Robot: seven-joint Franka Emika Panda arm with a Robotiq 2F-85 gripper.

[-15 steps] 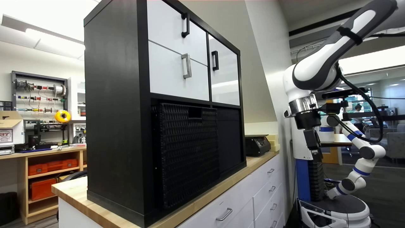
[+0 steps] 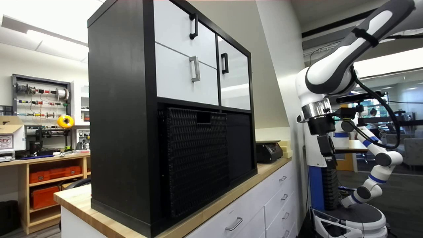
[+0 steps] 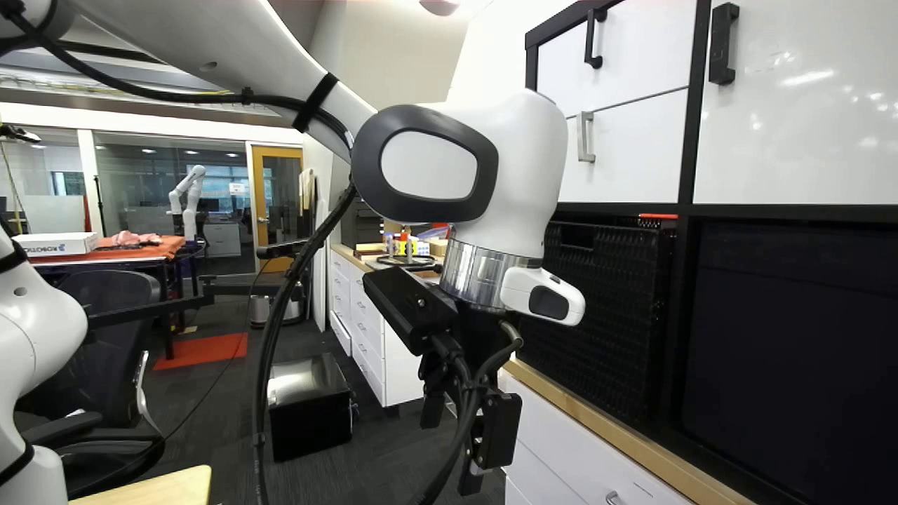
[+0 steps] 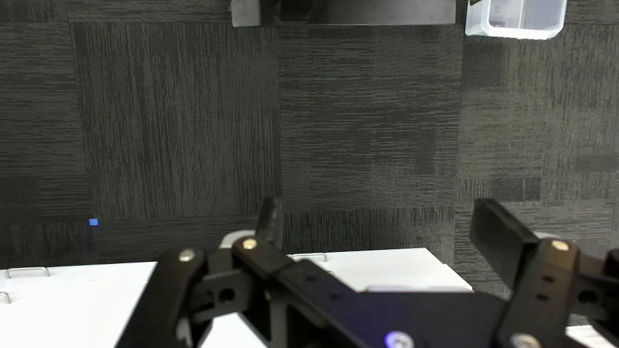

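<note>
My gripper is open over the dark carpet, its two black fingers wide apart with nothing between them. In exterior view 2 the gripper (image 3: 452, 446) points down in front of the shelf unit. It hangs well clear of the black cabinet (image 2: 119, 119) in exterior view 1. The cabinet's white drawers (image 2: 186, 71) and white door (image 2: 234, 79) are closed. Below the drawers, a black woven basket (image 2: 198, 158) with a handle slot sits in its compartment. An empty-looking dark compartment (image 3: 783, 337) lies beside it.
The cabinet stands on a wooden countertop (image 2: 210, 210) above white drawers with metal handles. A black device (image 2: 269, 151) is behind the cabinet on that counter. Another white arm (image 3: 38, 337) stands at left, and a black box (image 3: 309, 421) on the floor.
</note>
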